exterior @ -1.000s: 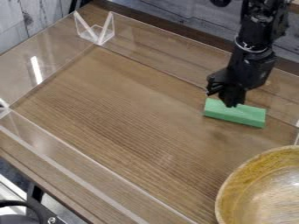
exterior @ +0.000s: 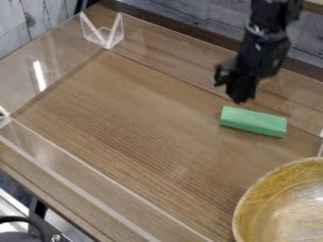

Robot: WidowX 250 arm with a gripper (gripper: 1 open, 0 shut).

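My gripper (exterior: 236, 91) is blurred in motion above a green block (exterior: 252, 121) at the right of the table, apart from it. The gap between its fingers is too blurred to judge.
A large yellow bowl (exterior: 284, 203) fills the lower right corner. A small clear plastic object (exterior: 104, 33) stands at the upper left. The middle and left of the table are clear.
My gripper has risen away from the green block since about a second ago, when it was down at it. The block lies in the same place.
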